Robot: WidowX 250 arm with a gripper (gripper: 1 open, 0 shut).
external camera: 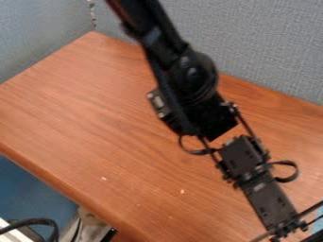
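Note:
My black arm [190, 85] comes down from the top of the camera view over a wooden table. Its wrist and gripper body [259, 184] reach toward the lower right corner. The fingertips are cut off by the frame's edge, so whether the gripper is open or shut does not show.
The wooden table [89, 113] is bare on its left and upper right. Grey partition walls [265, 47] stand behind it. Cables [38, 224] and a blue floor lie beyond the lower left edge.

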